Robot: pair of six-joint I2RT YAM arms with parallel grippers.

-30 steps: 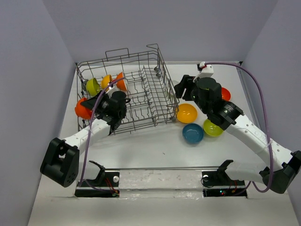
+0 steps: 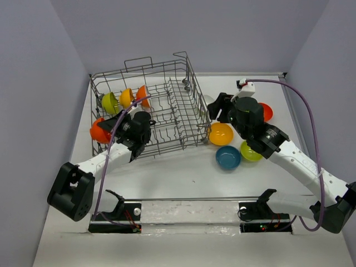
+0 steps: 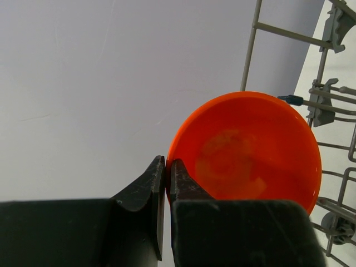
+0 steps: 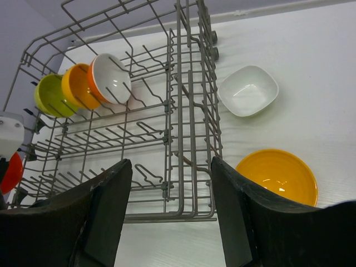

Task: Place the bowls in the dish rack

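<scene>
In the dish rack (image 2: 167, 146), a lime bowl (image 2: 109, 103), a yellow bowl (image 2: 126, 95) and an orange-and-white bowl (image 2: 142, 93) stand tilted at the back left. A red-orange bowl (image 3: 245, 150) is at the rack's left front, tilted, with my left gripper at its rim; the fingertips touch or overlap the rim, but whether they grip it is unclear. My right gripper is open above the right side of the rack, nothing between its fingers.
Loose on the counter right of the rack lie a white bowl (image 4: 247, 89), yellow bowl (image 2: 221, 133), blue bowl (image 2: 228, 157), lime bowl (image 2: 250, 151) and red bowl (image 2: 266, 112). The front counter is clear.
The left arm and the red-orange bowl have shifted only slightly. The right arm has moved a little downward and right in the top view.
</scene>
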